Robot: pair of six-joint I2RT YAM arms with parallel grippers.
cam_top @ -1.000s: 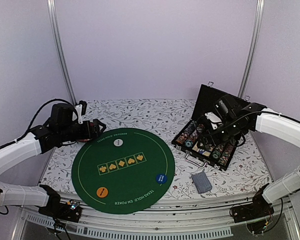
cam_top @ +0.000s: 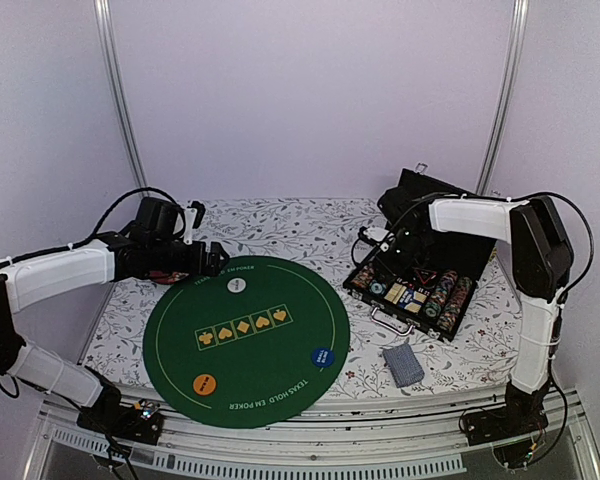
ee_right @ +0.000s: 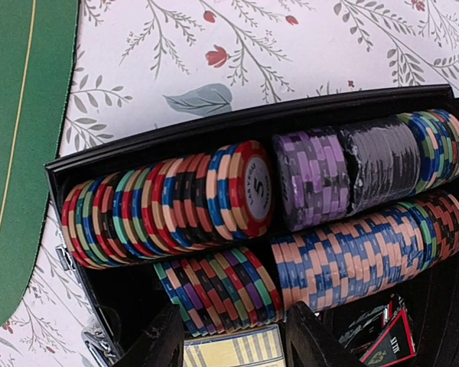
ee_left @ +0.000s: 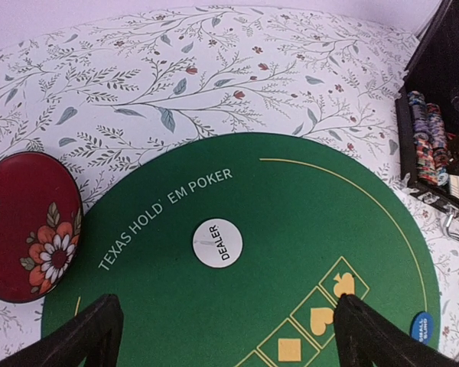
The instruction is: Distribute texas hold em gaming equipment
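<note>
In the open chip case (cam_top: 410, 300), my right gripper is shut on a short stack of mixed-colour chips (ee_right: 222, 290), one finger at each end. The stack is still down in its row. On the left, my left gripper (cam_top: 216, 260) is open and empty above the far left edge of the green poker mat (cam_top: 242, 375). A white dealer button (ee_left: 218, 243) lies on the mat, along with an orange button (cam_top: 204, 384) and a blue small blind button (cam_top: 323, 357).
The case lid (cam_top: 460, 255) stands raised behind the right arm. A deck of cards (cam_top: 403, 365) lies in front of the case. Beside the mat's far left edge is a red floral plate (ee_left: 30, 225). The back middle of the table is clear.
My right gripper has moved left and back within the case, onto the far left chip rows. The left gripper has shifted slightly right. The buttons and card deck have not moved.
</note>
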